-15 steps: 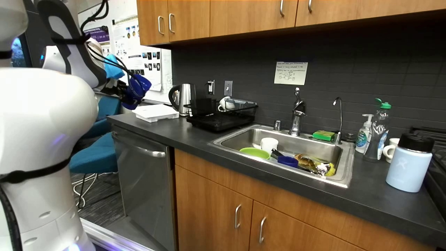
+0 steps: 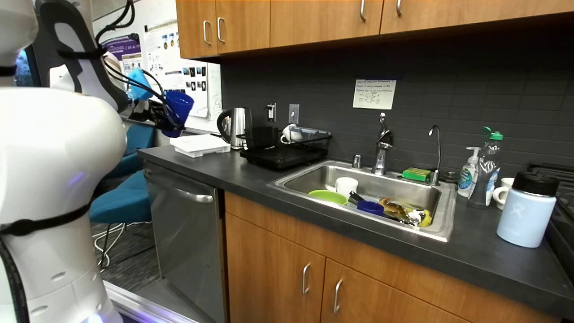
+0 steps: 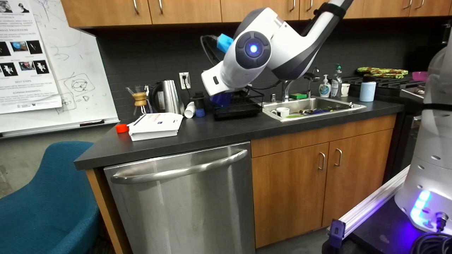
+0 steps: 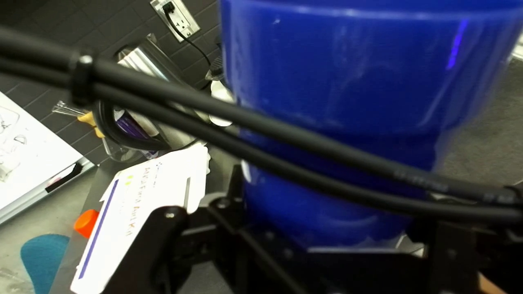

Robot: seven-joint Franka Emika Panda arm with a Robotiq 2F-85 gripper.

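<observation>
A deep blue cup (image 2: 179, 103) hangs in the air at the left, above the level of the counter, and leans slightly. My gripper (image 2: 165, 115) is black and shut on the cup. Up close in the wrist view, the blue cup (image 4: 343, 98) fills the upper middle and right, with the black gripper parts below it and dark cables crossing in front. The contact of the fingertips is mostly hidden. From the other side, the arm covers the gripper, and only a bit of the blue cup (image 3: 221, 99) shows beneath the wrist.
A black dish rack (image 2: 282, 153) stands left of the sink (image 2: 446, 215), which holds dishes. A steel kettle (image 2: 239, 126) and a white box (image 2: 199, 145) sit at the counter's left end. Bottles and a light-blue flask (image 2: 526, 215) stand right. The counter's front strip is clear.
The cup has turned from a stronger tilt to a more upright pose. My arm and gripper have shifted slightly left in the exterior view; objects on the counter have not moved.
</observation>
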